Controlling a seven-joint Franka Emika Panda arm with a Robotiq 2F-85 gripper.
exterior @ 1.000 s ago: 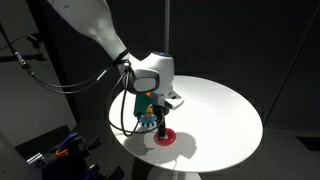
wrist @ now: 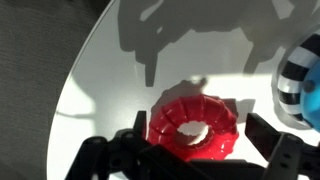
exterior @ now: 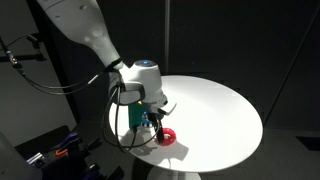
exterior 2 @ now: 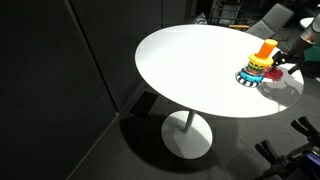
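Note:
A red ring (wrist: 194, 127) lies flat on the white round table, its hole showing the tabletop. In the wrist view my gripper stands open, its dark fingers (wrist: 262, 137) to the left and right of the ring. From exterior view 1 the gripper (exterior: 156, 122) is low at the ring (exterior: 166, 136), seemingly just behind it; whether they touch I cannot tell. Beside the ring stands a stack of coloured rings (exterior 2: 255, 68) with an orange top piece (exterior 2: 265, 49); in exterior view 1 the arm hides most of it.
A black-and-white striped ring with a blue piece (wrist: 313, 82) on it, the stack's edge, is close on the right in the wrist view. Most of the round table (exterior: 215, 110) is bare. Its edge runs near the red ring.
The gripper and arm have come lower and a little to the left in exterior view 1, hiding more of the stack. The red ring has not visibly moved.

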